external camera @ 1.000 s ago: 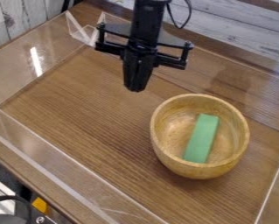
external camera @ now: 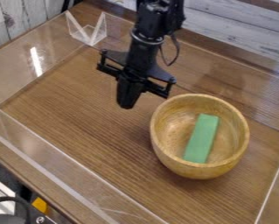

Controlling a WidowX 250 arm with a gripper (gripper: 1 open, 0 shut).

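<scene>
My black gripper (external camera: 135,87) hangs over the middle of the wooden table, just up and left of a tan wooden bowl (external camera: 169,131). It is shut, with nothing seen between its fingers. A green block (external camera: 201,137) lies inside the bowl, near its middle.
The wooden tabletop (external camera: 83,149) is clear to the left and front of the bowl. A clear plastic V-shaped piece (external camera: 87,31) stands at the back left, and pale edging runs along the table's left side.
The arm and gripper have moved down toward the table and slightly left. The bowl and green block have not moved.
</scene>
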